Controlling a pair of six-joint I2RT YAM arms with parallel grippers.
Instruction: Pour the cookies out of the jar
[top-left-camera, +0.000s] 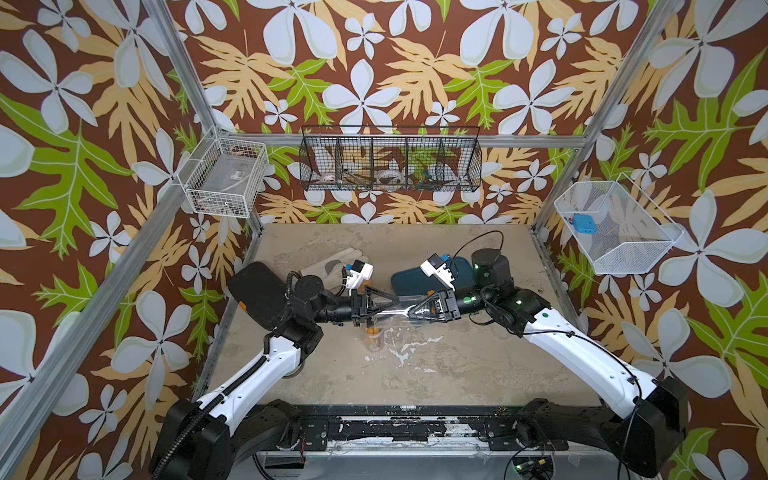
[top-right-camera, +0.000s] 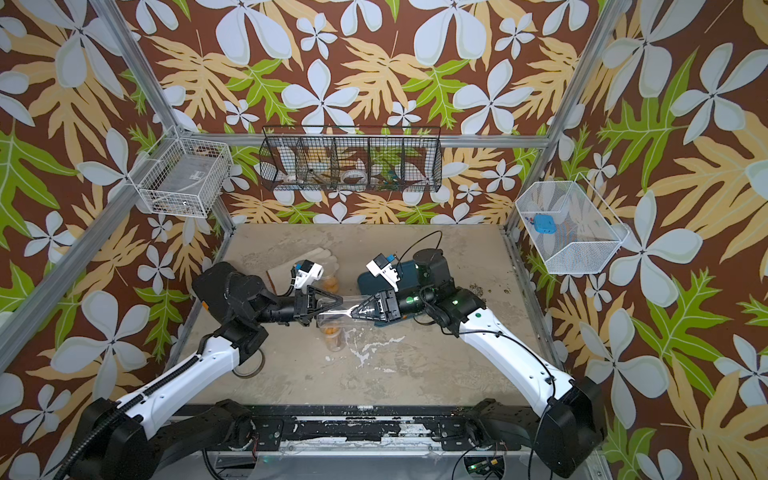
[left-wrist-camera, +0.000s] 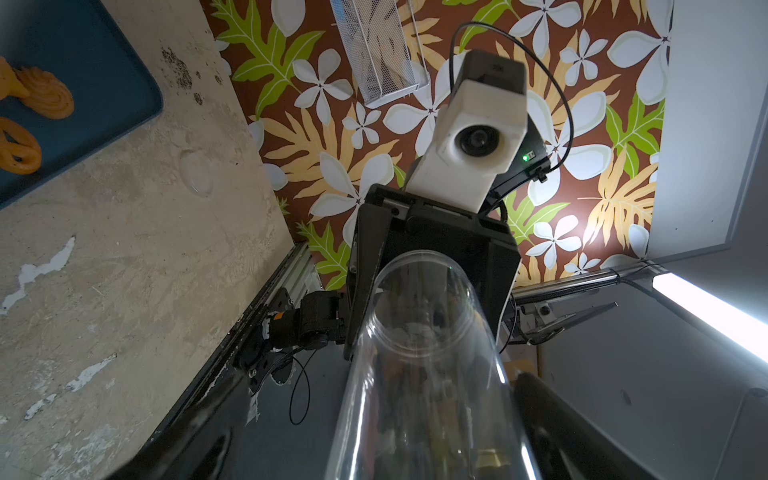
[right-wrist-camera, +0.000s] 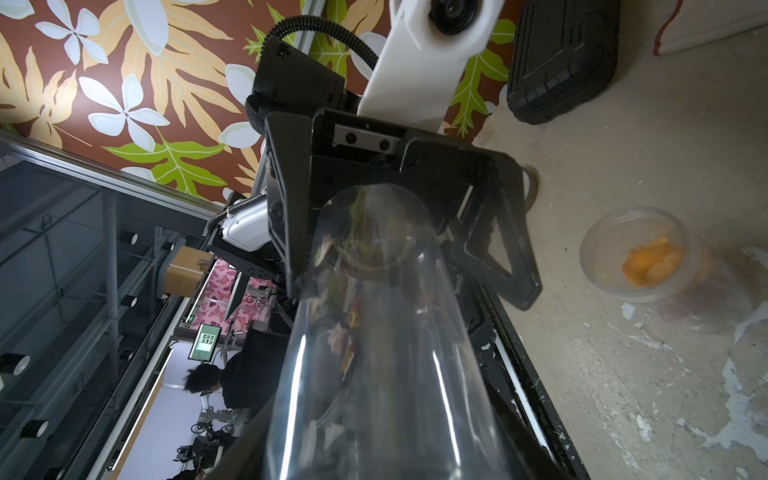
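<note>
A clear, see-through jar (left-wrist-camera: 432, 384) lies sideways in the air between my two grippers, with no cookies visible inside it. My left gripper (top-left-camera: 395, 305) is open, its blurred fingers standing wide on either side of the jar in the left wrist view. From the other side my right gripper (top-left-camera: 414, 309) is shut on the jar (right-wrist-camera: 384, 344). Below lies a blue tray (left-wrist-camera: 132, 88), bearing a ridged cookie (left-wrist-camera: 48, 92) and a pretzel-shaped one (left-wrist-camera: 17, 148). Which end of the jar is its mouth, I cannot tell.
A clear cup (right-wrist-camera: 636, 248) of orange snacks stands on the table under the grippers; another (top-right-camera: 329, 282) is partly hidden behind the left one. A black case (top-left-camera: 260, 296) lies left, beside pale cloth (top-left-camera: 328, 262). The table front is clear.
</note>
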